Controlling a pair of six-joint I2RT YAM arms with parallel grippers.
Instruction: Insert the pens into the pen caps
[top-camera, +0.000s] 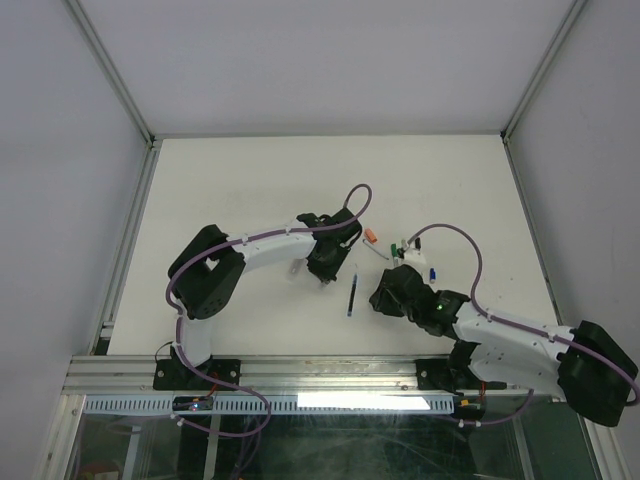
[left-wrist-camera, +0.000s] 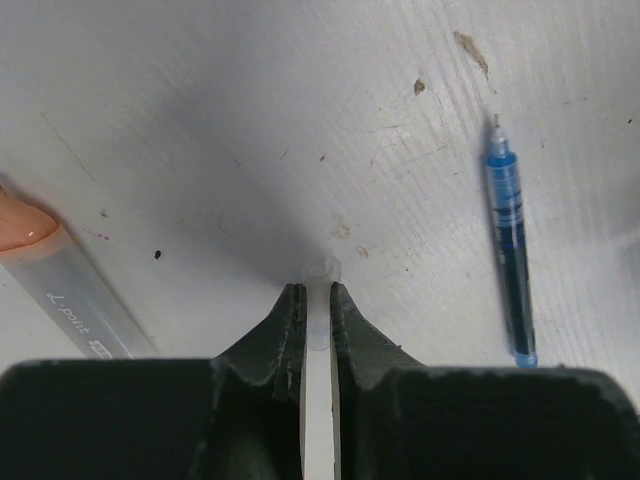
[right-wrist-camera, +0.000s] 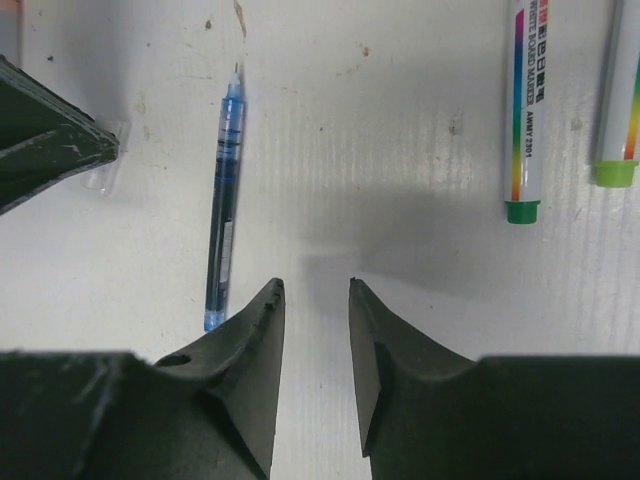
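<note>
My left gripper is down at the table, its fingertips close around a clear cap; whether they grip it I cannot tell. A dark blue pen lies between the grippers, seen also to the right in the left wrist view. My right gripper is part open above the table, right of that pen, nothing between its fingers. Two white markers, one with a green end, one with a light green end, lie at the upper right of the right wrist view.
An orange-topped clear item lies left of my left gripper. More small pens and an orange piece lie behind the grippers. The back and left of the table are clear.
</note>
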